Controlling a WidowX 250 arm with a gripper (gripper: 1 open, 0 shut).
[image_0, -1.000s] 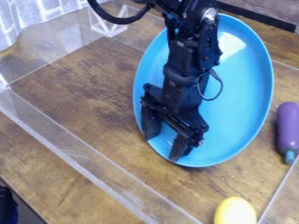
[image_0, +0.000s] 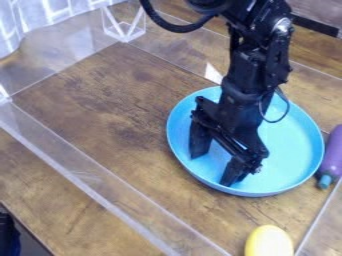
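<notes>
The black gripper (image_0: 221, 148) reaches down into a blue plate (image_0: 286, 150) that lies on the wooden table, its fingers low over the left and middle of the plate. It grips neither the plate nor anything inside it, as its fingers are open with nothing between them.
A purple eggplant-like toy (image_0: 330, 155) lies just right of the plate, and a yellow egg-shaped object (image_0: 269, 241) sits near the front. Clear plastic strips and a small frame (image_0: 123, 25) edge the workspace. The wooden surface (image_0: 94, 100) to the left is bare.
The plate was tilted up beneath the gripper a second ago and now lies flatter. The gripper has shifted slightly right.
</notes>
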